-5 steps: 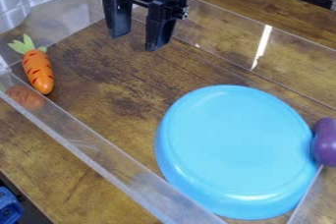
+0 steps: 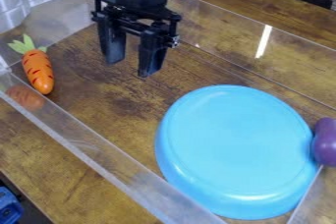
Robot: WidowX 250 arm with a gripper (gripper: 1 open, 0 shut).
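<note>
My black gripper (image 2: 132,49) hangs over the wooden surface at the upper middle, open, with nothing visible between its fingers. An orange toy carrot (image 2: 38,69) with green leaves lies to its left. A large blue plate (image 2: 237,149) sits at the lower right. A purple object (image 2: 324,141) is at the plate's right, partly cut off by the frame.
Clear plastic walls edge the area at the left and lower left. A blue object (image 2: 7,207) is at the bottom left corner. The middle of the wooden surface (image 2: 118,120) is free.
My gripper has moved down in the view, toward the front of the surface. The carrot, plate and purple object are unchanged.
</note>
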